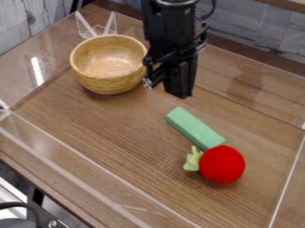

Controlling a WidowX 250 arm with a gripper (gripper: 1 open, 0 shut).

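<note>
My gripper [181, 87] hangs from the top centre, dark, with its fingertips above the table just above a green block [194, 126]. It looks shut, and no held object shows. A red tomato-like object [220, 165] with a green top lies below the block at the lower right. A tan wooden bowl [107, 62] sits to the gripper's left.
The wooden table [95, 151] is clear at lower left and along the right. A wall or edge runs along the top left. A dark cable curls at the bottom-left corner.
</note>
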